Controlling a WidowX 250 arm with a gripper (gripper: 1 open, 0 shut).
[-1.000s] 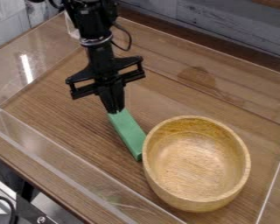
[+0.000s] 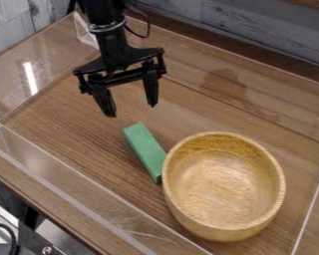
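A green rectangular block (image 2: 144, 149) lies on the wooden table, left of a cream round bowl (image 2: 223, 185), close beside it. My black gripper (image 2: 128, 98) hangs above and behind the block, open, its two fingers pointing down with nothing between them.
The wooden table (image 2: 56, 129) has wide free room on the left and at the back right. A grey panelled wall runs along the back, and clear plastic edges border the table at the front left and right. A dark cable lies at the lower left corner.
My gripper has moved back, away from the green block, and its fingers now hang farther apart. The block and bowl stay where they were.
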